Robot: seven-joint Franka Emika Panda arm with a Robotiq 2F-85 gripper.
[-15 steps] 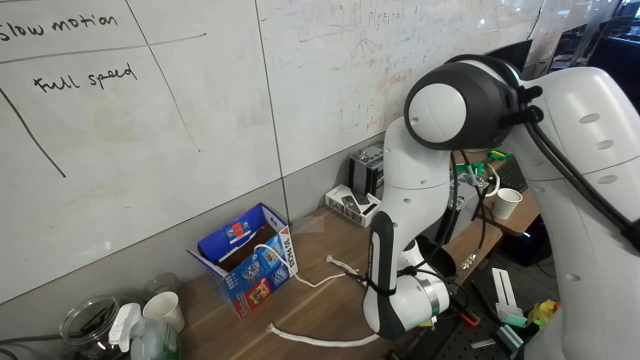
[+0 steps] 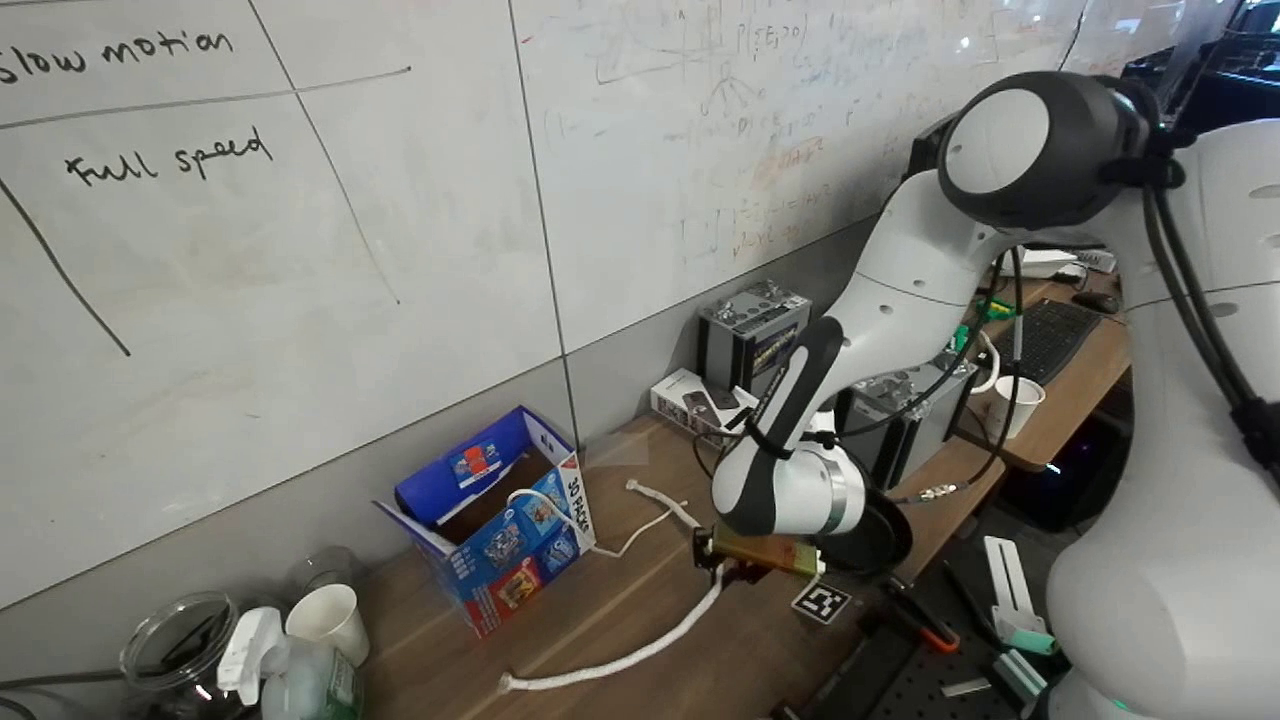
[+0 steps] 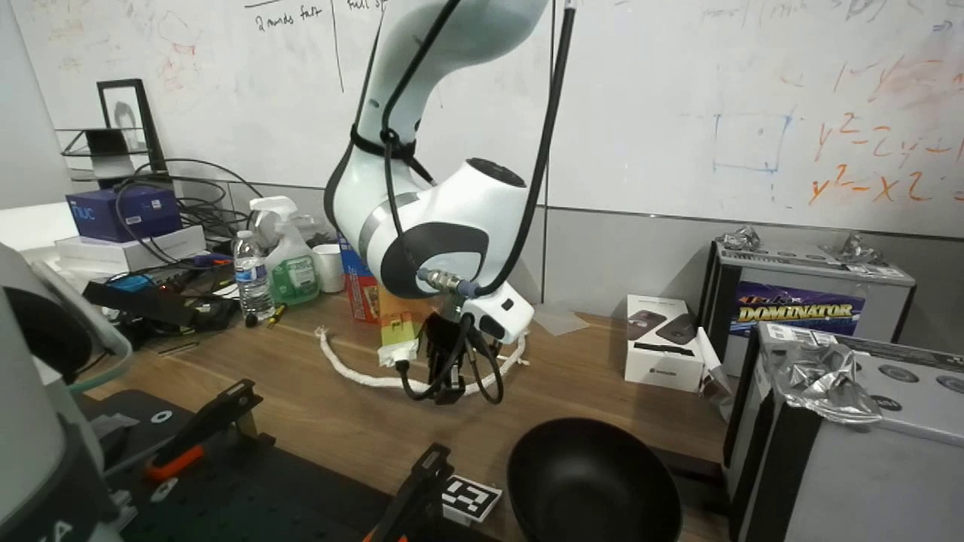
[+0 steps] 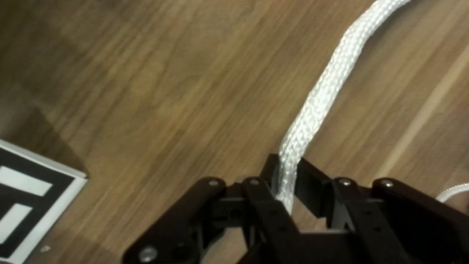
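Observation:
In the wrist view my gripper is shut on a thick white braided rope (image 4: 323, 92), which runs from between the fingers toward the upper right. In exterior view 1 one length of this rope (image 2: 624, 664) curves left across the table from my gripper (image 2: 726, 570), and another short end lies behind it. Exterior view 2 shows the rope (image 3: 355, 372) bowed on both sides of my gripper (image 3: 447, 390), low over the wood. Part of the rope is hidden by the hand.
An open blue snack box (image 2: 516, 546) stands on the left, with a thin white cord (image 2: 615, 553) trailing from it. A black pan (image 3: 592, 483) and a printed marker (image 3: 470, 498) sit nearer the base. White cup (image 2: 327, 622) and spray bottle (image 2: 306, 678) stand at far left.
The arm has swung and my hand has moved toward the back of the table. Both visible rope ends have shifted left, and the thin cord's bend has moved slightly.

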